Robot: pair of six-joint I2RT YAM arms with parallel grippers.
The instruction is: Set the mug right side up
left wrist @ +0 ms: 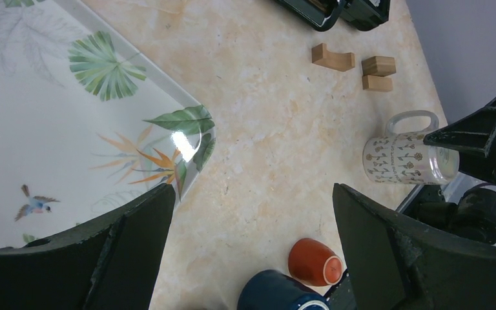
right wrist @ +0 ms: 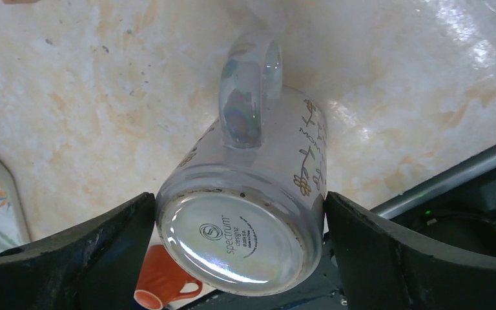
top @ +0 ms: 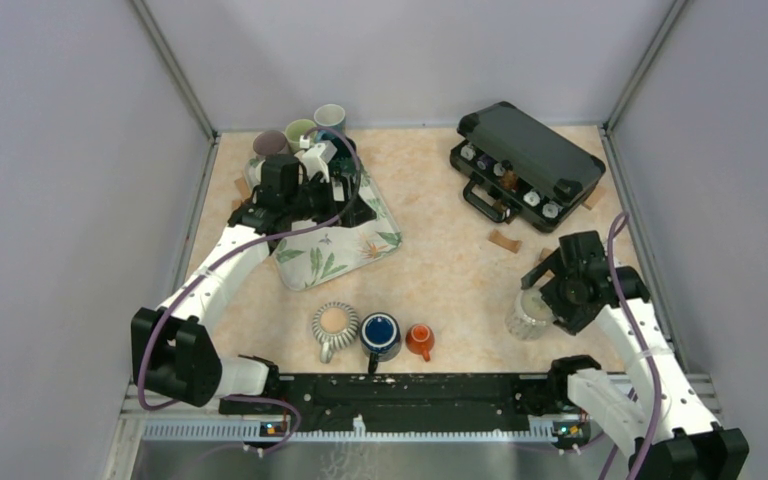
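Note:
A clear printed glass mug (top: 528,318) is at the right front of the table, tilted, with its base (right wrist: 236,242) toward my right gripper (top: 550,285) and its handle (right wrist: 242,103) upward. The right gripper's open fingers are on either side of the base end, close against it or touching; I cannot tell if they grip. In the left wrist view the mug (left wrist: 394,158) lies nearly on its side beside the right gripper. My left gripper (top: 345,205) stands open above the floral tray (top: 315,262), nothing between its fingers.
An orange cup (top: 420,338), a blue mug (top: 380,335) and a striped mug (top: 335,328) line the front edge. A dark case (top: 530,150) sits at the back right, wooden blocks (top: 503,240) below it. More mugs (top: 300,133) stand at the back left. The centre is clear.

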